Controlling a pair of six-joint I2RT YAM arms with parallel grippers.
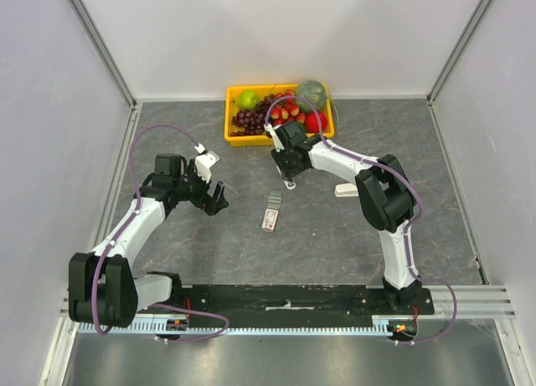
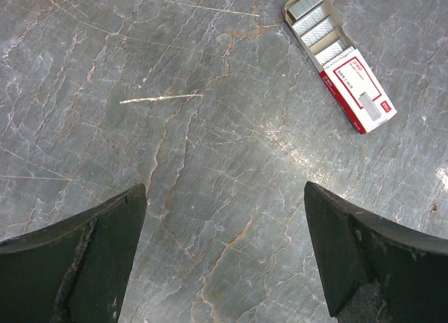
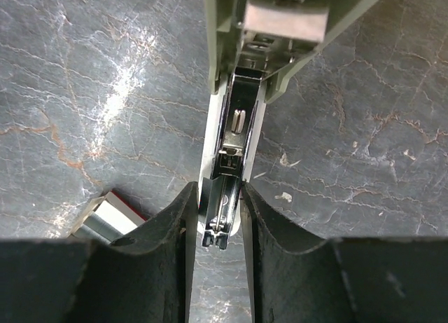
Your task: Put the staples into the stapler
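The stapler (image 3: 238,120) stands opened in the right wrist view, its green top raised and its metal staple channel exposed along the base. My right gripper is at the channel's near end, fingertips close together around it; whether they grip anything is unclear. The open box of staples (image 2: 357,92), red and white, holds rows of staples and lies left of the stapler on the grey table. My left gripper is open over bare table, left of the box, with nothing between its fingers.
A yellow crate of fruit (image 1: 236,132) sits at the back. A white object (image 1: 347,190) lies right of the stapler, near the right arm. The front middle of the table (image 1: 327,252) is clear.
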